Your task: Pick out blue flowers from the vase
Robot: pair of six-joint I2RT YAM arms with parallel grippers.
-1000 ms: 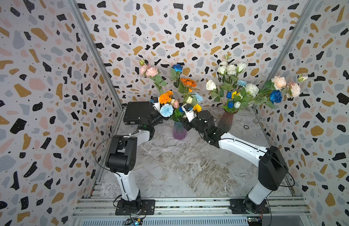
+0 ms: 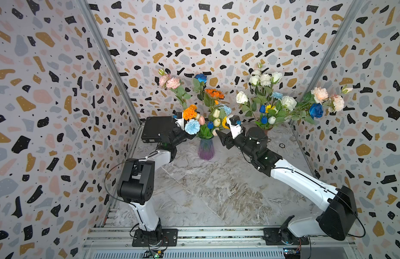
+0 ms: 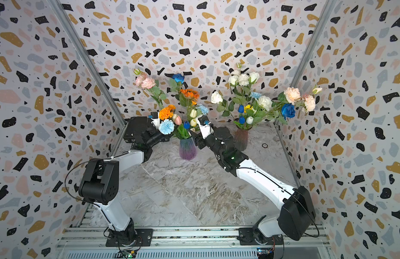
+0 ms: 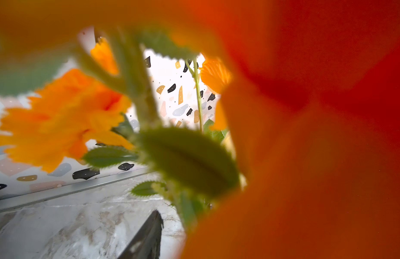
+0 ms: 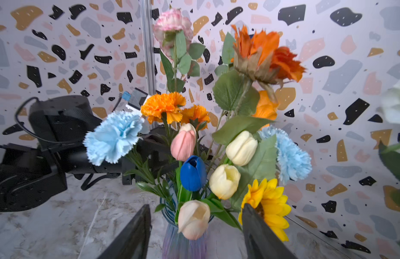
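A purple vase (image 2: 206,149) holds mixed flowers, among them a light blue carnation (image 5: 111,138), a blue tulip (image 5: 193,172), a second light blue carnation (image 5: 293,155) and a blue rose (image 2: 200,77). My left gripper (image 2: 189,134) is in among the left of these flowers; orange petals fill much of its wrist view, and what lies between its fingers is hidden. My right gripper stands open in front of the bouquet, facing a pale tulip low at the vase's rim, with the blue tulip above it.
A second vase (image 3: 241,140) at the right holds white roses, blue tulips and a blue rose (image 3: 288,110). A black case (image 2: 154,127) lies at the back left. The front middle of the marble table is clear.
My right arm has swung forward and its gripper has risen and drawn to the right, back from the bouquet. The left arm has shifted only slightly.
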